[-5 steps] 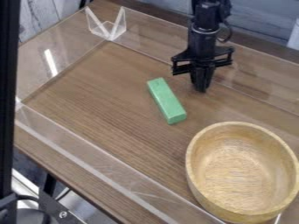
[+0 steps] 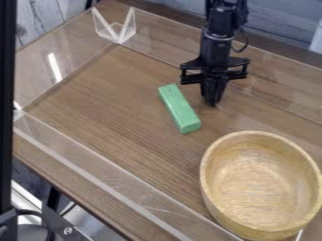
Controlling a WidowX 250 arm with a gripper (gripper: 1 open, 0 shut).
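The black robot arm reaches down at the upper middle of the table, its gripper [image 2: 212, 92] low over the wood, just right of and behind a green rectangular block [image 2: 179, 107]. The fingertips are small and dark; they look close together, with nothing visible between them. The block lies flat on the wooden table [image 2: 107, 127], apart from the gripper.
A large round tan bowl [image 2: 258, 184] sits at the front right. A clear plastic angular piece [image 2: 115, 28] is at the back left. Dark equipment lines the left edge. The left of the table is otherwise clear.
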